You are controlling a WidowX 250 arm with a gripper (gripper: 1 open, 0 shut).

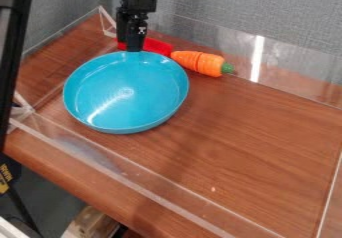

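Note:
A blue round bowl (126, 94) rests on the wooden table at the left. Behind it is a red object (156, 46), partly hidden by the bowl and the gripper. My black gripper (132, 46) is lowered over the red object at the bowl's back rim; its fingertips are small and dark, so whether it is open or shut is unclear. An orange toy carrot (201, 64) with a green end lies to the right of the gripper.
Clear acrylic walls (289, 76) edge the wooden table (254, 152), with grey padded panels behind. The middle and right of the table are clear.

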